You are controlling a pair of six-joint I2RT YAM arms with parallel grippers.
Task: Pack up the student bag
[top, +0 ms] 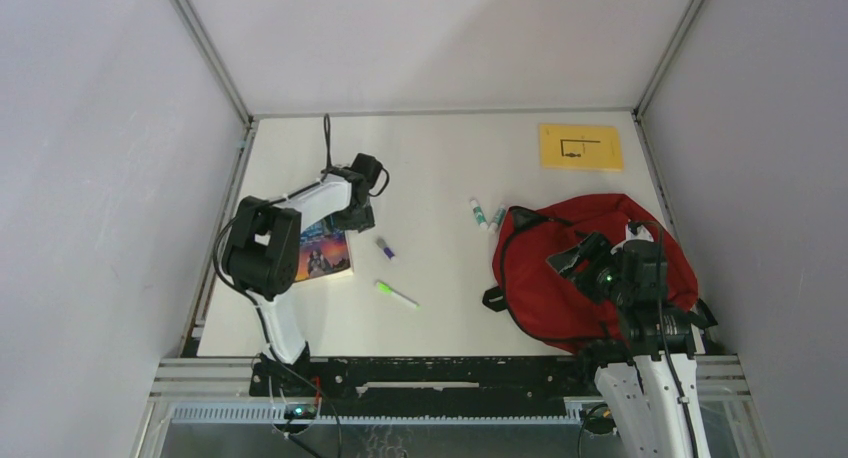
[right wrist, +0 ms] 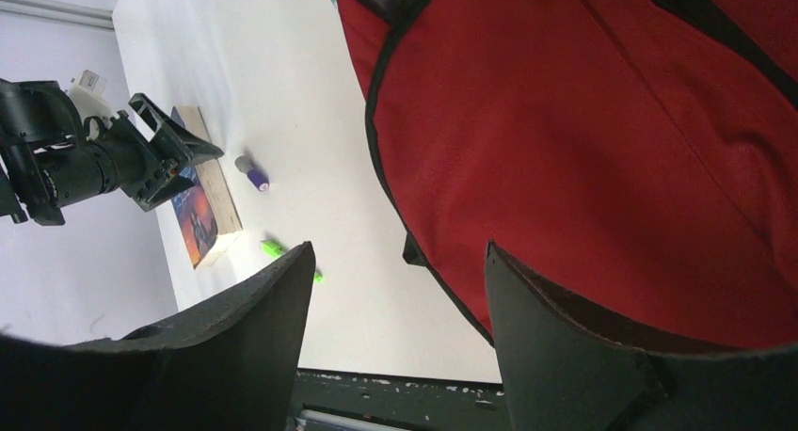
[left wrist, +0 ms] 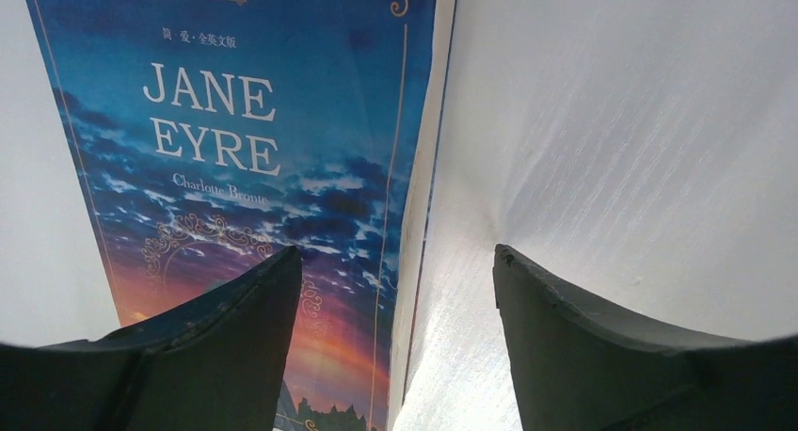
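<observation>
The Jane Eyre book (left wrist: 235, 139) lies flat, cover up, at the left of the table; in the top view the left arm hides part of it. My left gripper stands open above its right edge, one finger over the cover and the other over bare table. On the right sits the red bag (top: 550, 268), slack and spread out. My right gripper hovers open at the bag's left side, nothing between its fingers. A purple-capped item (top: 386, 248) and a green-capped marker (top: 398, 294) lie right of the book.
Two small white-and-green tubes, one of them a glue-like stick (top: 478, 213), lie at the bag's upper left corner. A yellow folder (top: 580, 147) rests at the back right. The table's back middle is clear.
</observation>
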